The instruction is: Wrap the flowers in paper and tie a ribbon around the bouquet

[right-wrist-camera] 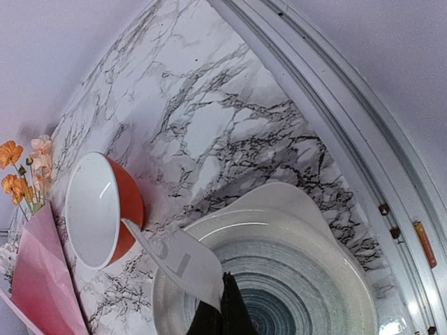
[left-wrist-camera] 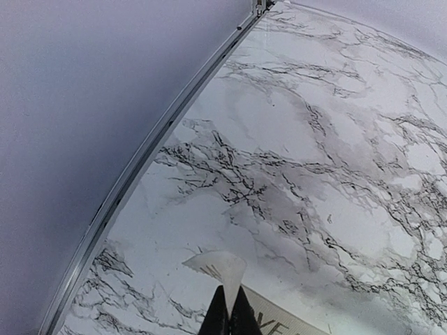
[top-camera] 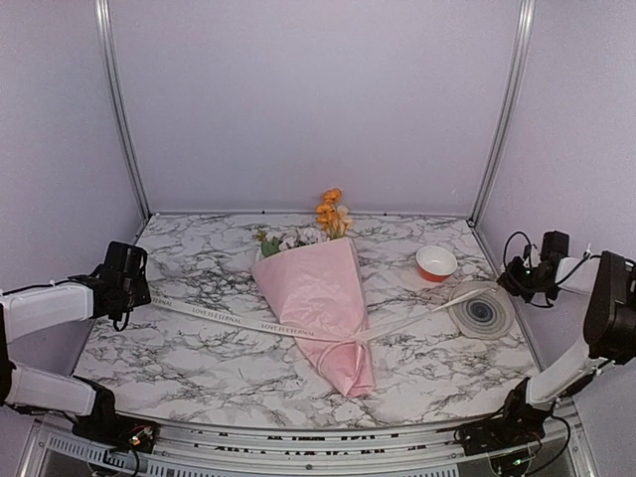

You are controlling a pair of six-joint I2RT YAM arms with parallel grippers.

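The bouquet lies mid-table in pink wrapping [top-camera: 313, 283], with orange flowers [top-camera: 330, 211] and pale ones at its top end. A white printed ribbon [top-camera: 217, 316] crosses the lower wrapping and runs out nearly straight to both sides. At the far left, my left gripper is shut on one ribbon end, whose tip sticks up past the fingers. Over the plate's side, my right gripper is shut on the other end, its tip pointing toward the bowl. Where the ribbon meets near the wrapping's right edge, I cannot tell whether it forms a knot.
An orange bowl with white inside [top-camera: 436, 262] stands right of the bouquet. A grey ringed plate [top-camera: 482, 313] lies below my right gripper, near the right wall. Front and back left of the marble table [top-camera: 199, 373] are clear.
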